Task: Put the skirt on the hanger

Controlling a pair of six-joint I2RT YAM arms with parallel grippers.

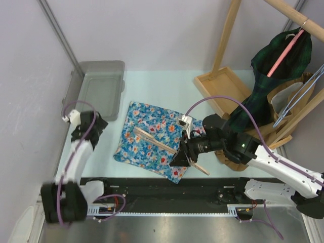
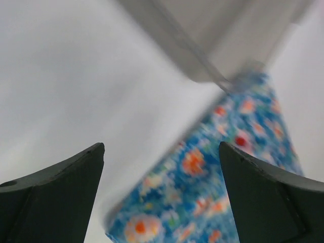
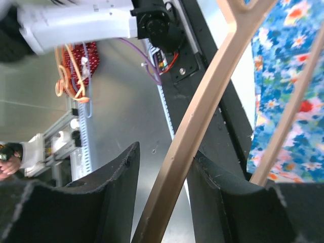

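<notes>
The floral blue skirt (image 1: 142,121) lies flat in the middle of the white table, its corner also in the blurred left wrist view (image 2: 192,202). My right gripper (image 1: 187,154) is over it, shut on a wooden hanger (image 1: 154,143), whose bar fills the middle of the right wrist view (image 3: 192,131). My left gripper (image 1: 91,126) is at the table's left, between skirt and wall, blurred, with its fingers apart and nothing seen between them (image 2: 161,179).
A grey plastic tray (image 1: 101,86) sits at the back left. On the right stands a wooden rack (image 1: 225,35) with a dark green garment (image 1: 253,106) and hangers, beside wooden trays (image 1: 223,86).
</notes>
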